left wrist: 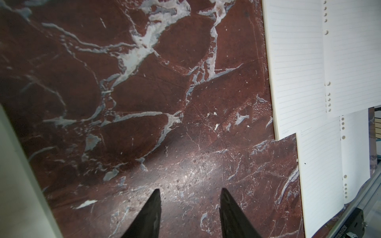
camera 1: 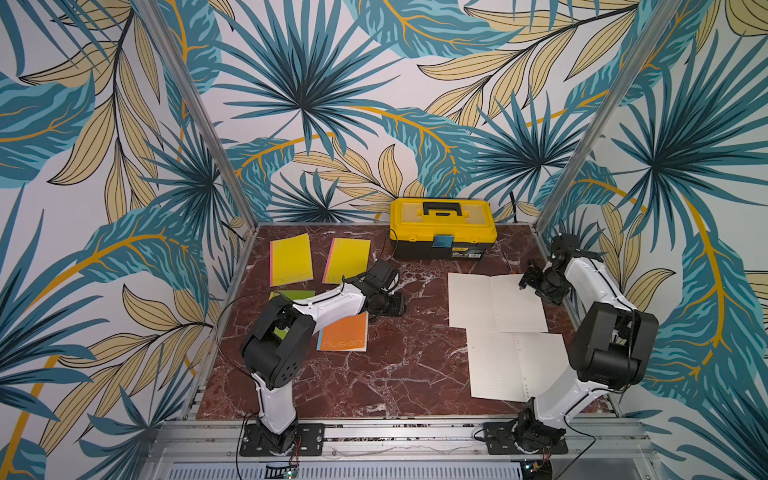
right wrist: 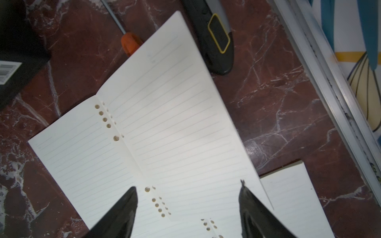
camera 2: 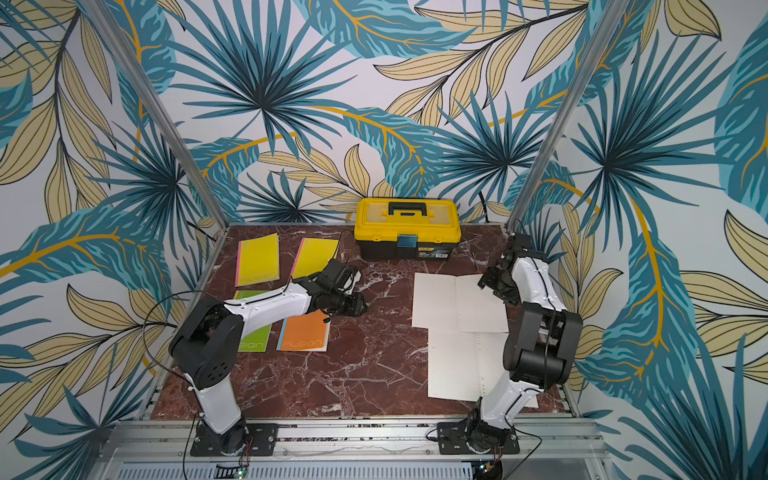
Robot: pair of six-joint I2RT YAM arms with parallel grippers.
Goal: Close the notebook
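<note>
Two white lined notebooks lie open on the marble table at the right. The far notebook (camera 1: 472, 300) overlaps the near notebook (camera 1: 494, 364). Above the right edge of the far one hangs my right gripper, its fingers wide apart and empty; in the right wrist view that notebook's right-hand page spreads beneath them. My left gripper hovers over bare table left of both notebooks, its fingers parted with nothing between them. Four closed notebooks lie at the left, among them an orange notebook (camera 1: 342, 333) and a yellow notebook (camera 1: 291, 260).
A yellow and black toolbox (camera 1: 442, 228) stands at the back. Beside the far notebook lie a black-handled tool (right wrist: 216, 37) and an orange-handled screwdriver (right wrist: 130, 42). A metal rail (right wrist: 329, 91) borders the right side. The table's middle is clear.
</note>
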